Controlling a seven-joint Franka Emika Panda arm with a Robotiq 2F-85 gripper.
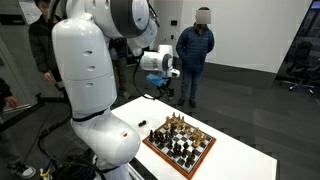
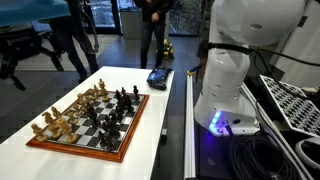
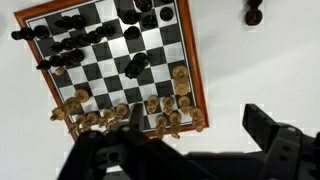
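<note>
My gripper hangs high above the table, well clear of the chessboard. In the wrist view its two dark fingers stand wide apart, open, with only board and table showing far below between them. The wooden-framed chessboard carries dark pieces toward one side and light tan pieces toward the other. One dark piece stands near the middle squares. Off the board, on the white table, a dark piece appears at the wrist view's upper right.
White table is bare to the board's right in exterior view 1. A black device lies near the table's edge in exterior view 2. People stand behind the table.
</note>
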